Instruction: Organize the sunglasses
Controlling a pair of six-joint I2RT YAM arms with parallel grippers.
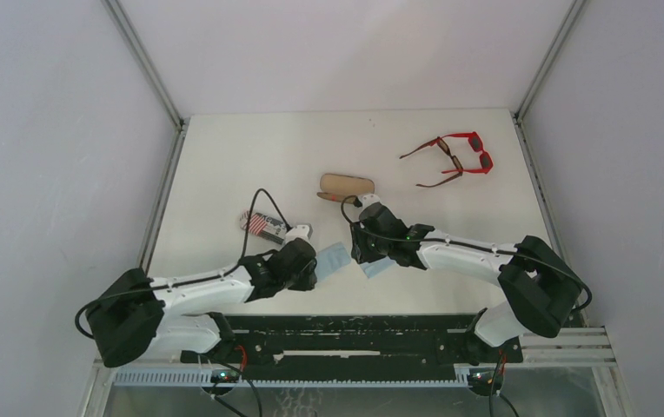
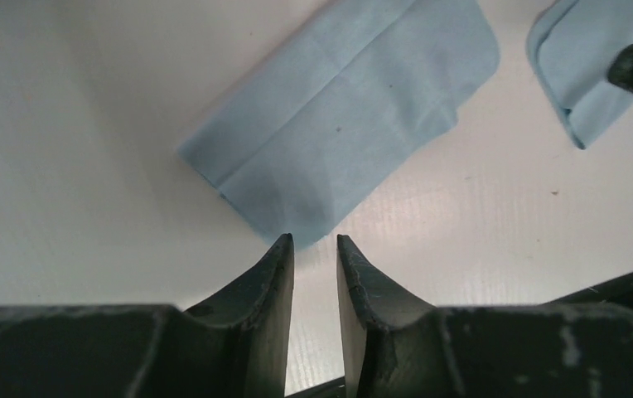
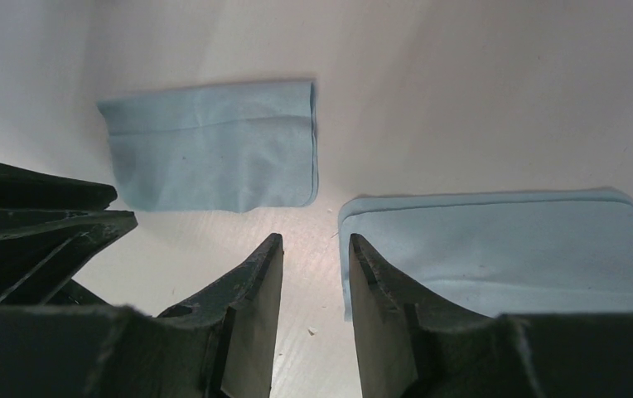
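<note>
Red sunglasses (image 1: 483, 160) and brown sunglasses (image 1: 457, 163) lie overlapping at the back right. A tan case (image 1: 346, 183) sits near the middle, and a striped case (image 1: 257, 224) lies partly under the left arm. Light blue cloths (image 2: 338, 133) (image 3: 487, 249) lie at the front middle. My left gripper is over the front edge of the left cloth, slightly open and empty. My right gripper is over the table between the two cloths, slightly open and empty.
The white table (image 1: 346, 139) is clear at the back middle and back left. Walls border the sides and back. The two grippers are close together at the front middle; each wrist view shows part of the other gripper at its edge.
</note>
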